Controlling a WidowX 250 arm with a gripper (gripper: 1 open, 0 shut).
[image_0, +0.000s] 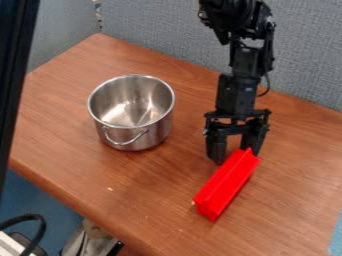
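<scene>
My black gripper (234, 150) hangs low over the wooden table at the centre right, its fingers down at the far end of a long red object (225, 186). The fingers look spread apart, one left of the red object's end and one behind it; whether they touch it I cannot tell. The red object lies diagonally toward the front. A steel pot (131, 128) with a wire handle stands to the left.
The table (94, 170) is clear around the pot and at the back left. Its left edge runs diagonally toward the front, with cables below it. A grey padded wall stands behind.
</scene>
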